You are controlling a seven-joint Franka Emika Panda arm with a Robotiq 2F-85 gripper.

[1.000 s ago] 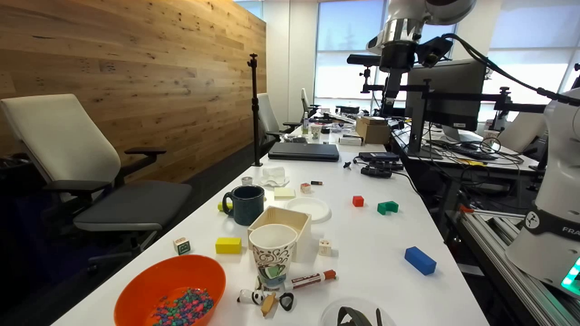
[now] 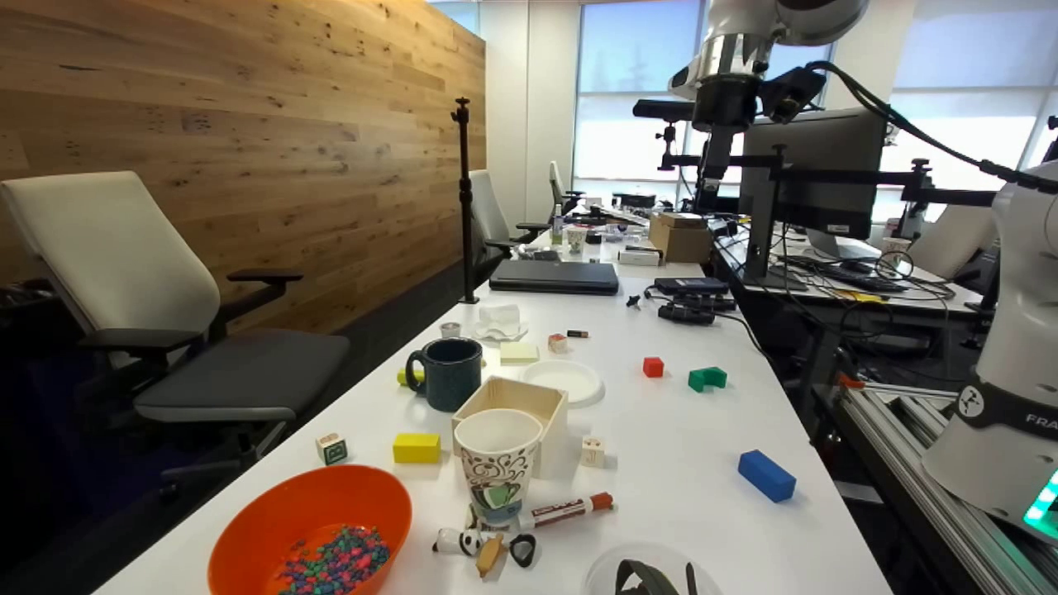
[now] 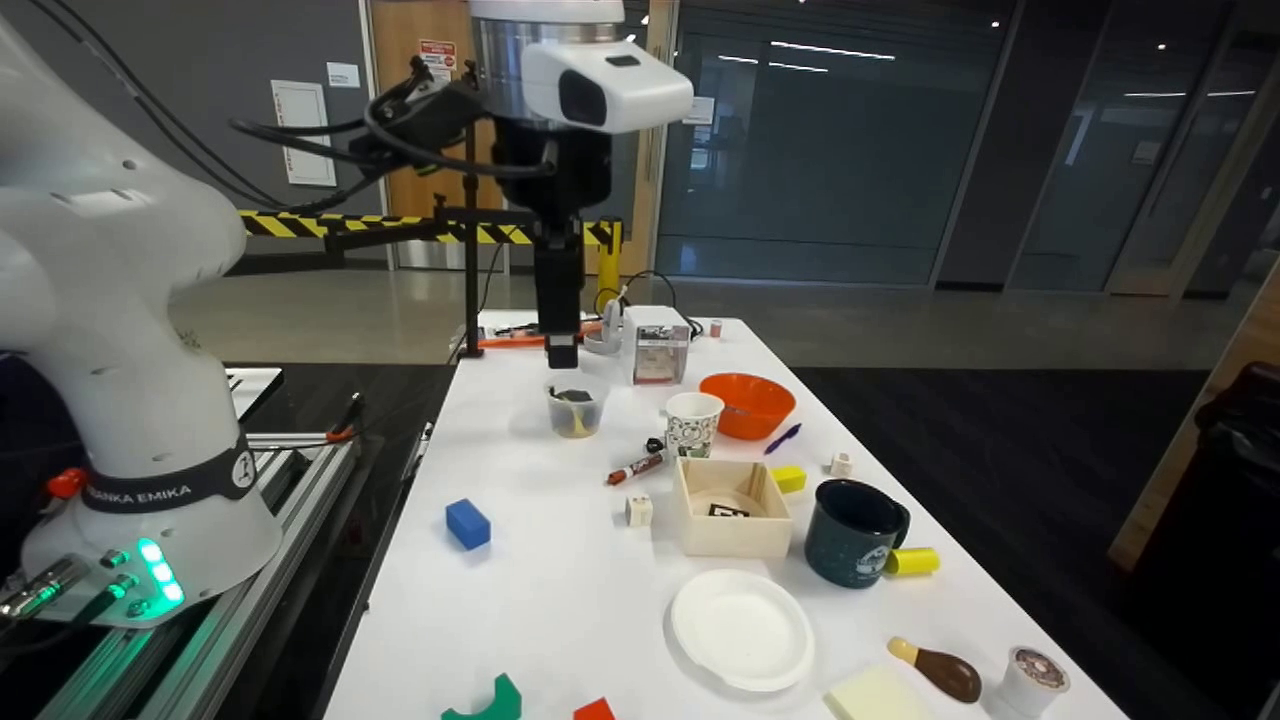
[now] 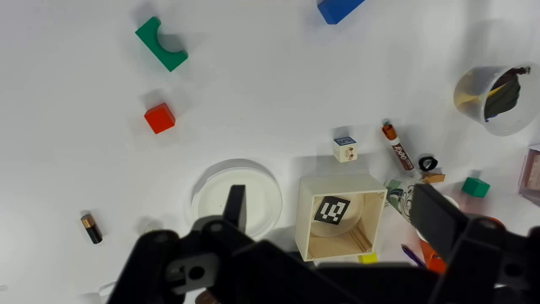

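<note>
High above the white table hangs my gripper, its two fingers [image 4: 236, 205] wide apart in the wrist view with nothing between them. Below, seen through that gap, is a cream wooden box [image 4: 307, 218] holding a round piece and a black-and-white marker tag. A white plate [image 4: 238, 197] lies beside the box, partly behind one finger. Toward the robot's side sit a blue block [image 3: 468, 524], a green arch block [image 4: 157, 44] and a red cube [image 4: 160, 118]. A lettered cube [image 4: 345, 150] and a brown Expo marker [image 4: 398, 147] lie near the box.
A patterned paper cup [image 2: 498, 466], an orange bowl [image 2: 258, 506] with small coloured pieces and a dark mug [image 3: 846, 536] crowd the far side of the box. The clear tub [image 3: 576, 410] holds dark items. Open table lies between the blue block and the plate.
</note>
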